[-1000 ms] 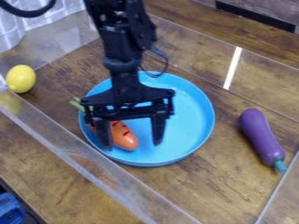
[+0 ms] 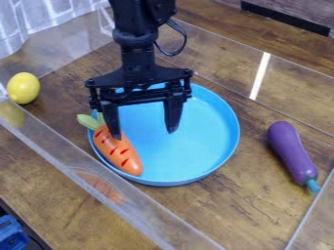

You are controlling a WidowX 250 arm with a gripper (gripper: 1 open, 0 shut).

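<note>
The black gripper (image 2: 141, 119) hangs over a round blue plate (image 2: 192, 151), its two fingers spread open with nothing seen between them. An orange toy carrot (image 2: 120, 154) with green top lies at the plate's left side, just below the left finger.
A yellow egg-shaped object (image 2: 22, 88) lies at the far left and a purple eggplant (image 2: 290, 152) on the wooden table (image 2: 209, 210) at the right. Clear walls cross the lower left and the right edge.
The gripper has risen up and away from the plate. The carrot has shifted a little to the left on the plate and is more in view.
</note>
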